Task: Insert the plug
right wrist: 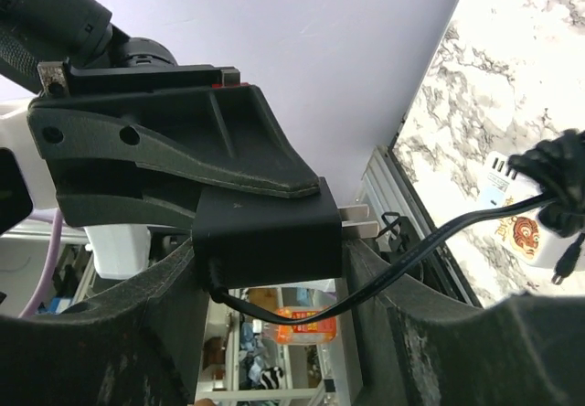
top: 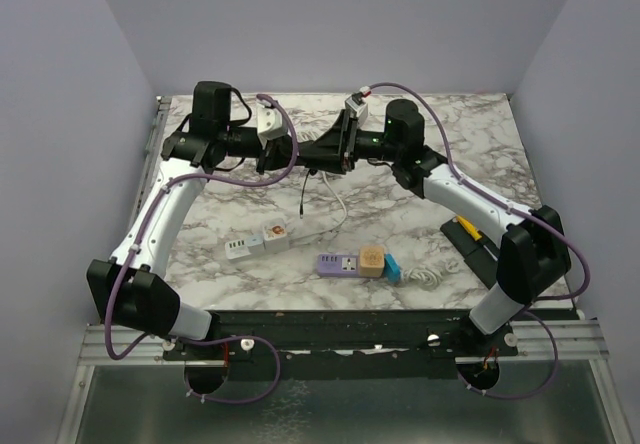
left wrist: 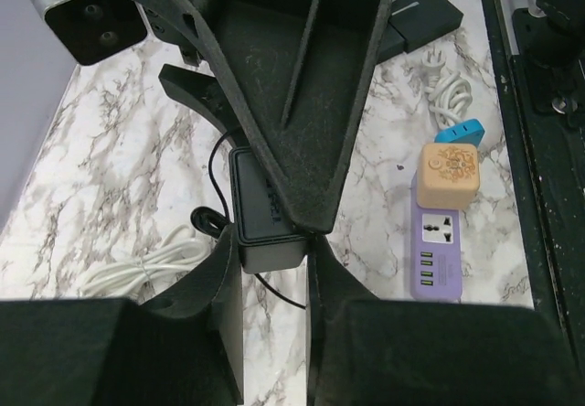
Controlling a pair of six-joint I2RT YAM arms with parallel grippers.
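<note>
A black plug [left wrist: 260, 200] with a thin black cable [right wrist: 439, 232] is held up over the table, in the middle of the top view. My left gripper has shut on the plug's black body. On the same plug my right gripper is also shut, so the two grippers meet face to face. In the top view their dark fingers hide most of the plug. Below lie a purple power strip [left wrist: 435, 252] with open sockets and a white strip [top: 244, 248].
A tan cube adapter [left wrist: 448, 170] and a blue adapter [left wrist: 462, 133] sit at the purple strip's end. A white cube [top: 275, 236] stands by the white strip. White cords [left wrist: 146, 269] and a black tray [top: 480, 254] lie nearby.
</note>
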